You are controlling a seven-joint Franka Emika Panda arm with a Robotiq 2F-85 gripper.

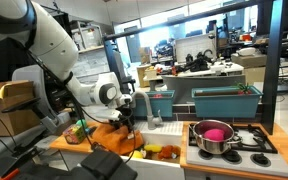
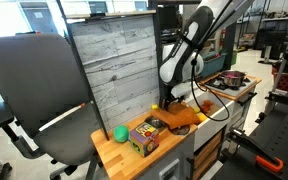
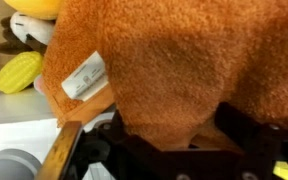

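Observation:
An orange towel lies rumpled on the counter at the left of the sink; exterior view 2 shows this towel draped near the counter's edge. My gripper is down at the towel. In the wrist view, orange cloth fills most of the picture and bulges up between the fingers of my gripper, which stand apart on either side of it. A white label shows on the cloth. The fingertips are partly hidden by the fabric.
The sink beside the towel holds several toy foods, among them a yellow piece. A faucet rises behind it. A pot sits on the stove at right. A green ball and small box sit at the counter's other end.

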